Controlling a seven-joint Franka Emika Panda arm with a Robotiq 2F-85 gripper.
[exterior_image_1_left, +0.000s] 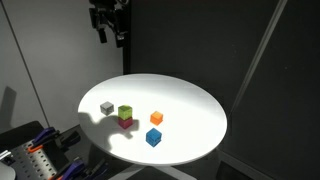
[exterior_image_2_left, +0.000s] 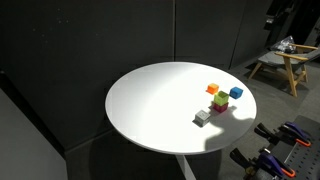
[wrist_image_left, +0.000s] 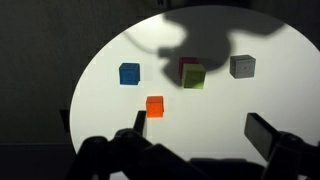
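High over the table, my gripper (exterior_image_1_left: 111, 41) is open, its two fingers set wide apart with nothing between them in the wrist view. Well below it, a green cube (exterior_image_1_left: 125, 112) rests on top of a red cube (exterior_image_1_left: 125, 124). An orange cube (wrist_image_left: 155, 106) and a blue cube (wrist_image_left: 129, 73) each lie alone on the tabletop. On one side of the stack is a grey cube (wrist_image_left: 242, 66), also by itself. Exterior view 2 shows the green cube (exterior_image_2_left: 222, 98) slightly offset on the red one (exterior_image_2_left: 219, 107).
The round white table (exterior_image_1_left: 195, 105) is bare apart from these cubes, with much free room away from them. A wooden chair (exterior_image_2_left: 290, 67) stands behind it. Dark curtains (exterior_image_2_left: 100, 50) hang around.
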